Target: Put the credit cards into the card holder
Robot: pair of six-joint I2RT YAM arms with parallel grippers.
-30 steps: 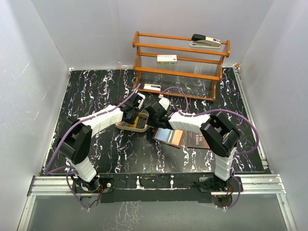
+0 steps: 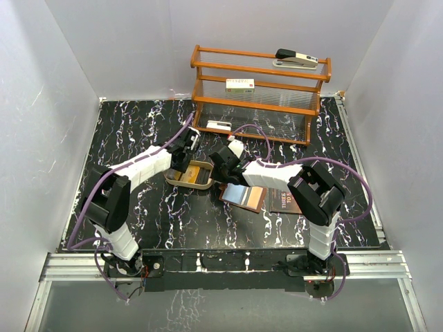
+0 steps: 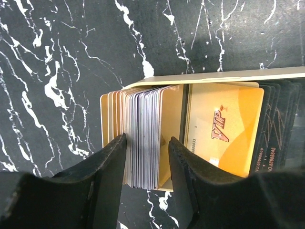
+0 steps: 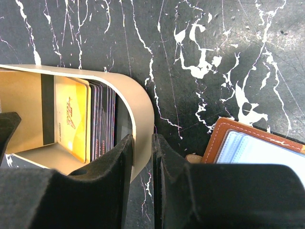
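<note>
The tan card holder (image 2: 178,183) lies open on the black marbled table, left of centre. Inside it, a yellow card (image 3: 224,121) with red lettering and dark cards (image 3: 279,126) stand in a row. At its left end are thin white-and-tan pleats (image 3: 143,138). My left gripper is open, one finger on each side of these pleats; whether the pads touch them I cannot tell. In the right wrist view, my right gripper is shut on the curved tan wall at the holder's right end.
A brown wallet (image 2: 246,197) with pale cards lies just right of the holder, under the right arm. Right of it is a dark booklet (image 2: 284,202). The wooden rack (image 2: 256,104) at the back bears a stapler (image 2: 296,59) and a small box (image 2: 239,86). Front table is clear.
My left gripper has shifted left over the holder, towards its left end, uncovering more of the yellow card. The right arm and the holder look unmoved.
</note>
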